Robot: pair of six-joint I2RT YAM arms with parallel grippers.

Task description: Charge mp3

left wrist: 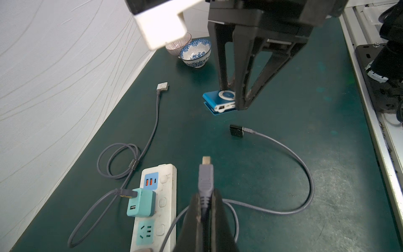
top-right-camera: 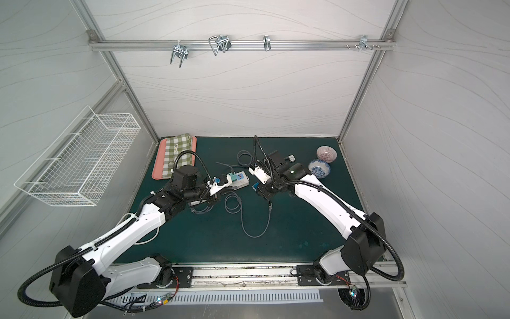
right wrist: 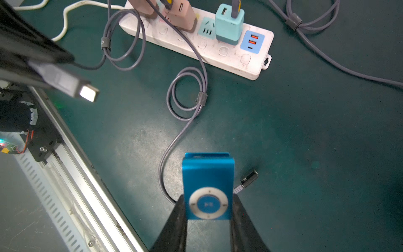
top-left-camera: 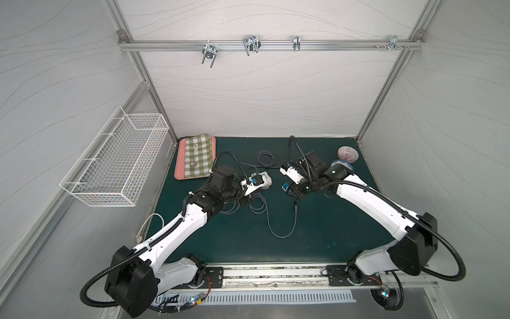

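The blue mp3 player (right wrist: 208, 176) is clasped between the fingertips of my right gripper, its white round control pad facing the camera. In the left wrist view, that player hangs above the table, one edge with a port showing. My left gripper is shut on a grey cable's plug (left wrist: 205, 178), its small metal tip pointing forward. The plug and the player are apart, with a gap between the two grippers. A white power strip (left wrist: 169, 189) lies below, holding a turquoise charger (left wrist: 142, 203) with a cable in it.
A cable with a black end (left wrist: 236, 130) curls on the table, and another with a white end (left wrist: 162, 86) lies farther back. Two bowls (left wrist: 195, 52) stand at the back right. A wire basket (top-left-camera: 119, 159) hangs left. The front right table is clear.
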